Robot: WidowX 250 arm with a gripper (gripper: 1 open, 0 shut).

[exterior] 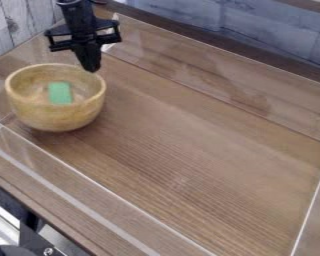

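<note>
A wooden bowl (73, 115) stands at the left of the table, with a green block (60, 94) inside it. Just behind the bowl, near the top left, is my black gripper (89, 64), pointing down above its far side. The fingertips look shut, with the bowl's rim held between them, though they are small in this view.
The bare wooden tabletop (210, 150) is clear across the middle and right. A pale wall and dark gap run along the left edge.
</note>
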